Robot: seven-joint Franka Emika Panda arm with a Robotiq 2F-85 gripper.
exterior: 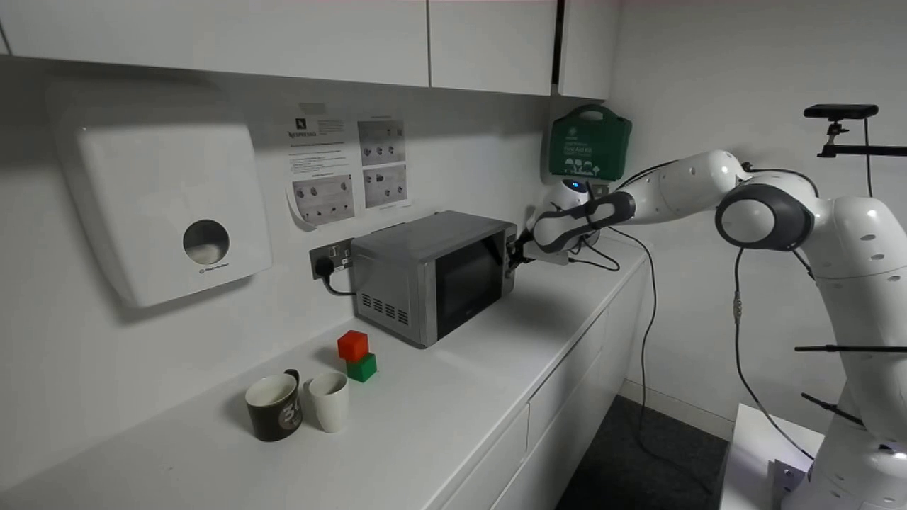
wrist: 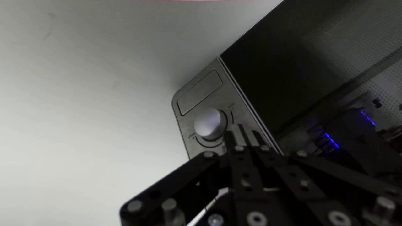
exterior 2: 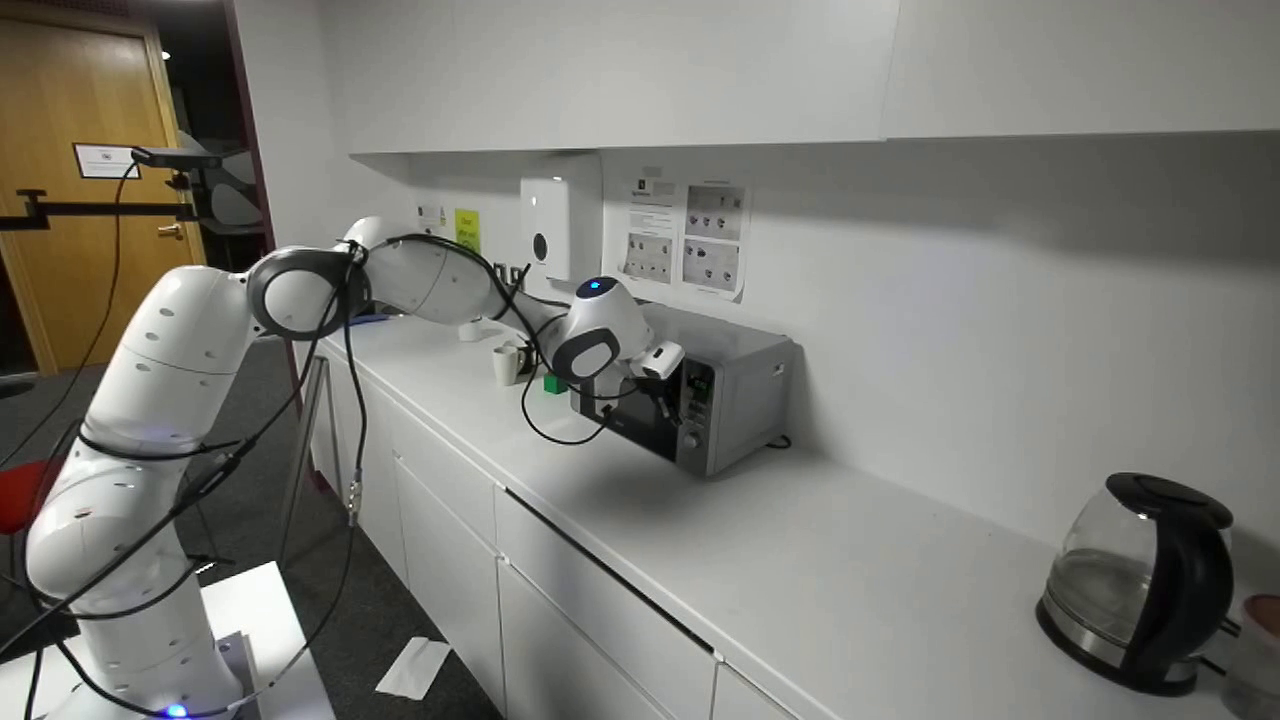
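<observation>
A grey microwave (exterior: 406,246) stands against the wall on the counter, its dark door (exterior: 469,287) closed. My gripper is at the control panel (wrist: 199,92) on the microwave's front. Its fingers are together and shut, and nothing shows between them. In the wrist view a round silver knob (wrist: 209,123) sits just left of the fingertips, and part of the panel is hidden behind them. Whether the fingertips touch the panel, I cannot tell.
A red block (exterior: 353,345) rests on a green block (exterior: 362,367), near a black mug (exterior: 273,416) and a white cup (exterior: 329,401). A glass kettle (exterior 2: 1134,582) stands farther along the counter. Bare counter (exterior 2: 828,576) lies between kettle and microwave.
</observation>
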